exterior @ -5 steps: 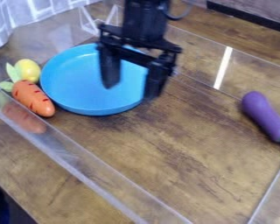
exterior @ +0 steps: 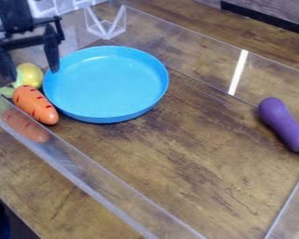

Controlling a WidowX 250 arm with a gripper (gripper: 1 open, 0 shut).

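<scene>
My black gripper (exterior: 27, 65) is at the upper left, open, its fingers hanging above and around a yellow lemon (exterior: 30, 76), partly in front of it. An orange toy carrot (exterior: 35, 105) with green top lies just below the lemon, left of a blue round plate (exterior: 106, 100). The plate is empty. A purple toy eggplant (exterior: 282, 124) lies at the right.
Clear plastic walls enclose the wooden table (exterior: 177, 163), along the lower left, back and right. The middle and front of the table are clear.
My gripper has moved left from over the right of the plate to the lemon at the upper left. The objects appear in the same places.
</scene>
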